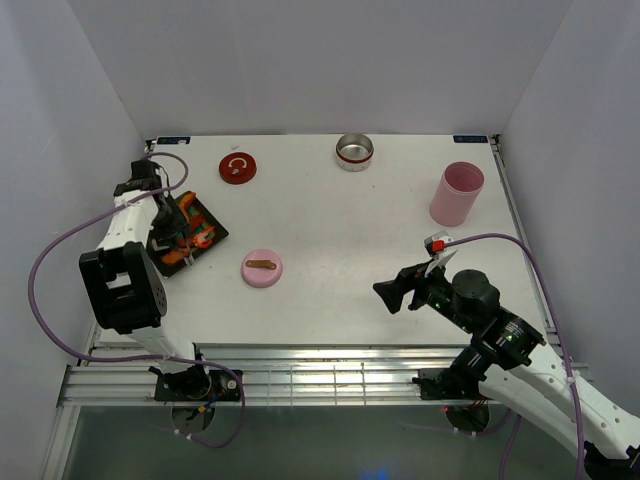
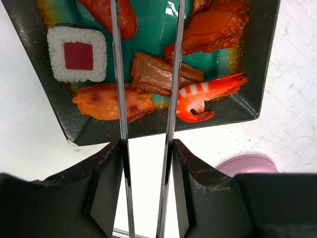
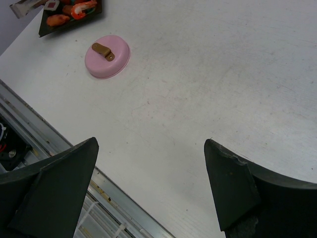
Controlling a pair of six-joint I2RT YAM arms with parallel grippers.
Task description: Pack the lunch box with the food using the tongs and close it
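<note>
A black lunch tray [image 1: 218, 228] at the left holds food pieces: a square sushi [image 2: 62, 54], a shrimp [image 2: 218, 87], a brown rolled piece [image 2: 148, 74] and several orange pieces. My left gripper is over the tray, two long metal tongs part open and reaching down across the food around the brown piece; whether they touch it I cannot tell. My right gripper [image 1: 388, 295] hangs open over the right front of the table, nothing between its fingers in the right wrist view.
A pink lid with a brown handle [image 1: 275, 273] lies right of the tray. A dark red disc [image 1: 238, 175], a steel container [image 1: 354, 150] and a pink cup [image 1: 455, 200] stand farther back and right. The middle of the table is clear.
</note>
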